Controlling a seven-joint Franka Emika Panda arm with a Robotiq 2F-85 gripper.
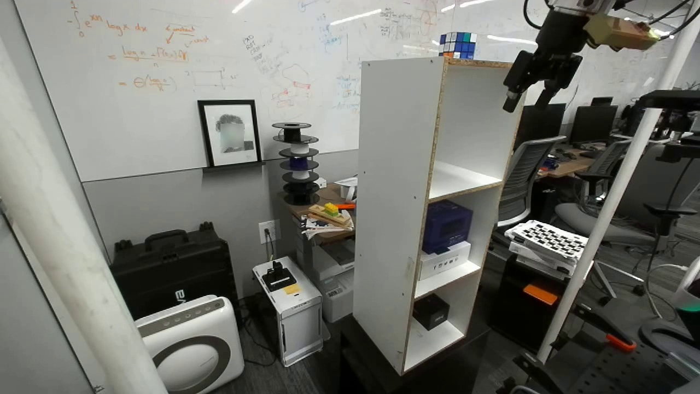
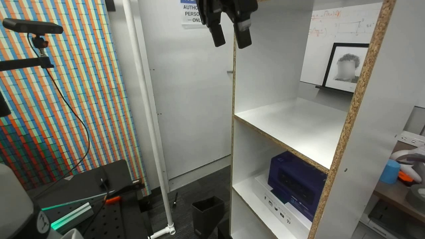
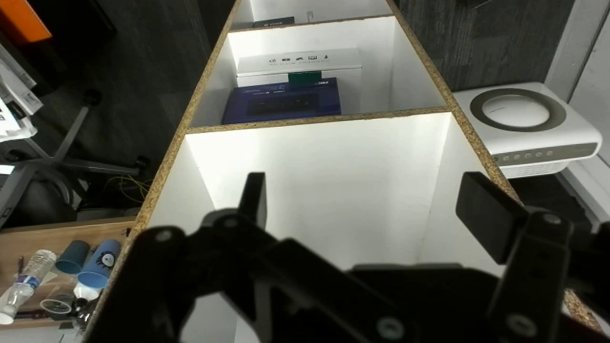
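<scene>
My gripper (image 1: 526, 105) is open in front of the upper part of the white shelf unit (image 1: 397, 197), with nothing between its fingers. In exterior view 2 the gripper (image 2: 231, 39) hangs at the top of the picture, by the shelf's front edge. The wrist view shows the gripper's pads (image 3: 490, 217) set wide apart, with the empty top compartment (image 3: 343, 183) behind them. A Rubik's cube (image 1: 458, 46) rests on the shelf's top board. Inside the middle compartment a dark blue box (image 2: 297, 185) sits on a white box (image 2: 279, 207).
A small black box (image 1: 431, 311) stands in the bottom compartment. Left of the shelf are a stack of spools (image 1: 299, 164) and a framed picture (image 1: 229, 133). A white pole (image 1: 610, 216) rises on the right. The top compartment is free.
</scene>
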